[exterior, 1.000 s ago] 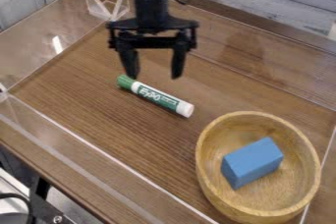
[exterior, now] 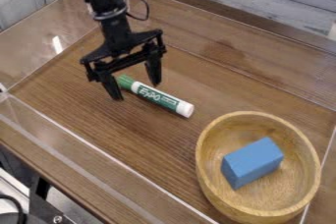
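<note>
My black gripper point(exterior: 134, 74) hangs open over the left end of a green and white tube point(exterior: 161, 98), its two fingers spread either side of that end, low near the table point(exterior: 92, 149). The tube lies diagonally on the wood, pointing toward the lower right. Whether a finger touches it I cannot tell.
A round wooden bowl point(exterior: 278, 195) holding a blue block point(exterior: 250, 159) stands at the lower right. The wooden surface at the upper right and lower left is clear. Dark cable lies at the lower left edge.
The gripper has moved left and down from above the table's middle toward the tube's left end, and turned. The tube, bowl and block look unmoved.
</note>
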